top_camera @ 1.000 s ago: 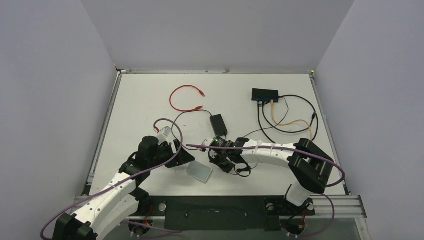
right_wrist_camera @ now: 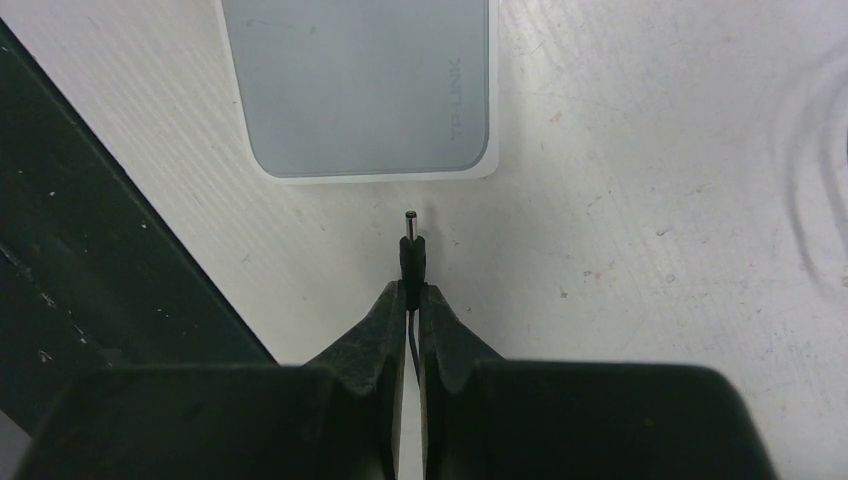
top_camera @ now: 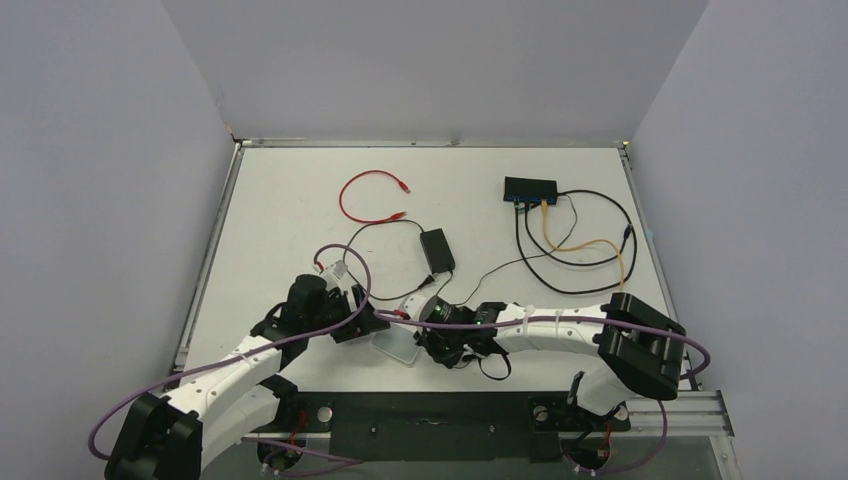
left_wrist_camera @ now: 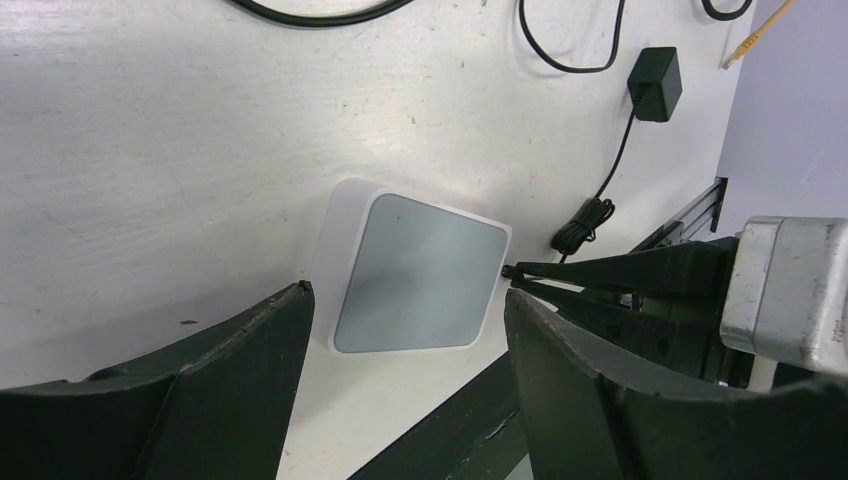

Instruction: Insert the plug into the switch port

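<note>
The switch is a small white box with a grey top, flat on the table near its front edge, and "TP-LINK" can be read on it in the right wrist view. My left gripper is open, with one finger toward each side of the box; I cannot tell whether they touch it. A thin black barrel plug (right_wrist_camera: 412, 265) with a metal tip sits between the fingertips of my right gripper, which is shut on it. The plug's tip points at the box's near side, apart from it in that view. The port itself is hidden.
A black power adapter (top_camera: 437, 250) with its cord lies behind the grippers. Farther back are a red cable (top_camera: 345, 195) and a black network box (top_camera: 530, 190) with black and yellow cables. Bare table lies at the left and at the centre right.
My right gripper has moved toward the table's front and now partly overlaps the switch from above. The left gripper has shifted slightly, staying beside the switch.
</note>
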